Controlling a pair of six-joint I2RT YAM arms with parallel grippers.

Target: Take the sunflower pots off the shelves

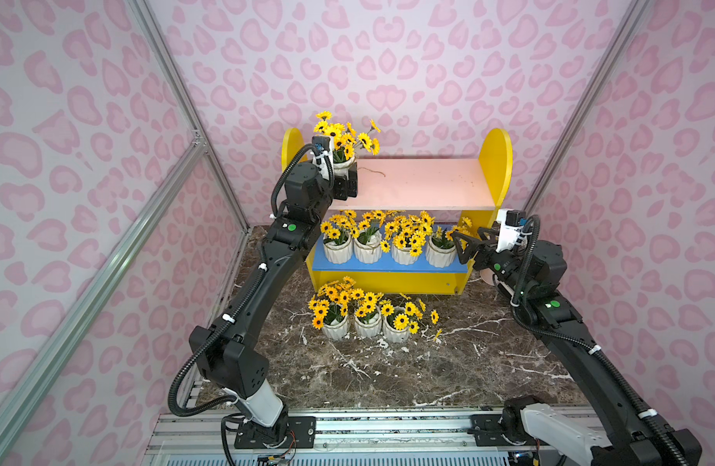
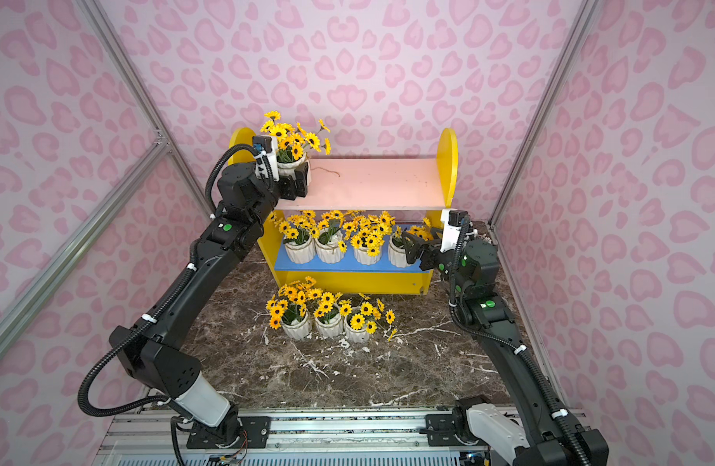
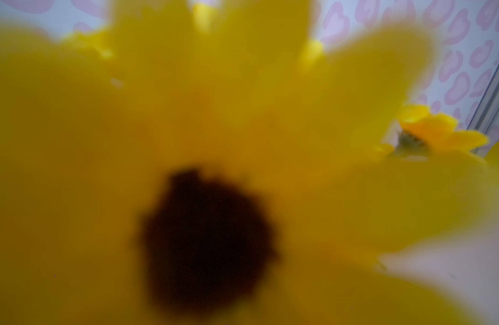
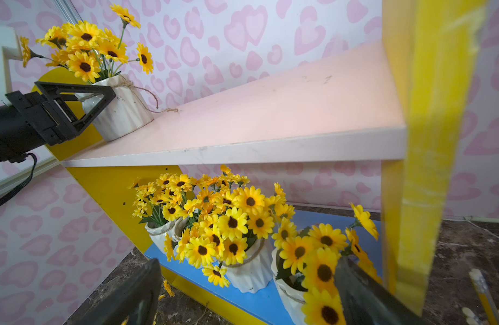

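Observation:
One sunflower pot [image 4: 122, 108] stands at the left end of the pink upper shelf [image 1: 419, 182]. My left gripper [image 1: 349, 185] is at this pot, a finger [image 4: 100, 111] across its front; the other finger is hidden, so its closure does not show. A blurred sunflower [image 3: 206, 238] fills the left wrist view. On the blue lower shelf [image 1: 365, 272] is a row of several white sunflower pots [image 1: 405, 252]. Beside the rightmost pot [image 1: 440, 254], my right gripper is open, with nothing held between its blurred fingers.
Three sunflower pots [image 1: 367, 326] stand on the marble floor [image 1: 373, 372] before the shelves. A yellow side panel [image 4: 433, 162] rises just right of my right gripper. The upper shelf is bare right of its pot, and the front floor is open.

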